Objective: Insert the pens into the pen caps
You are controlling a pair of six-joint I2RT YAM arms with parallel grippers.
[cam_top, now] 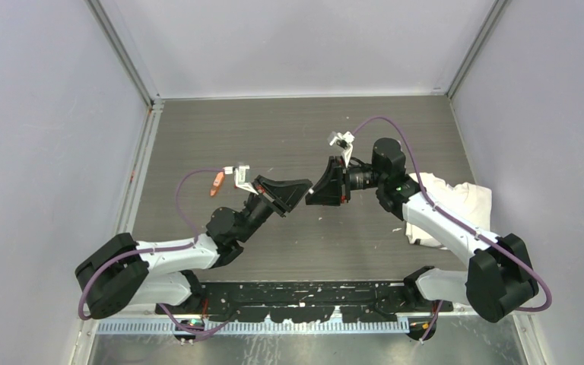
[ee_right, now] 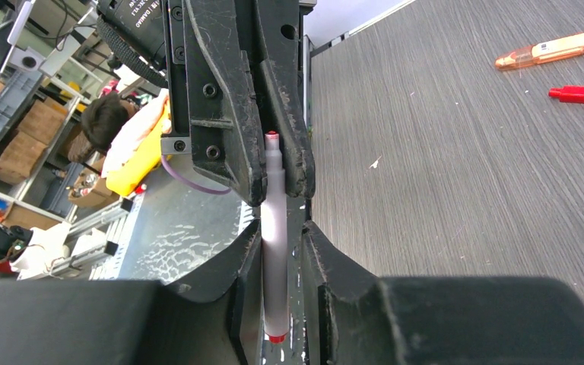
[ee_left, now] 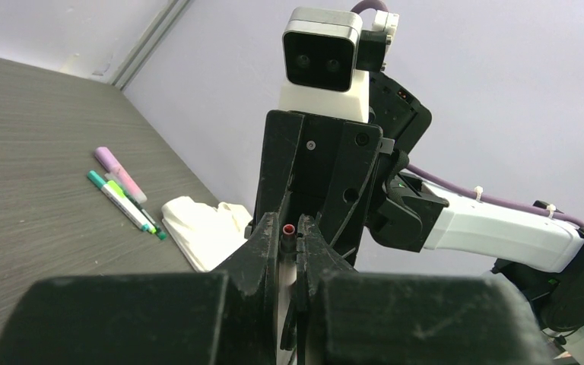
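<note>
Above the table's middle, a slim white pen (ee_right: 275,251) with red at both ends stands between the two grippers. My left gripper is shut on its upper part, the red end showing between the fingertips in the left wrist view. My right gripper (cam_top: 311,198) faces it, part open, its fingers (ee_right: 319,266) on either side of the pen's lower body with a gap showing beside it. A short red cap (ee_right: 576,94) with a white end lies on the table. Near it lies an orange pen (ee_right: 551,52).
Several pens lie together on the right side of the table, among them a pink one (ee_left: 120,173) and a teal-ended one (ee_left: 118,201). A white cloth (cam_top: 456,205) lies beside the right arm. Bare tabletop (cam_top: 296,122) stretches behind the grippers.
</note>
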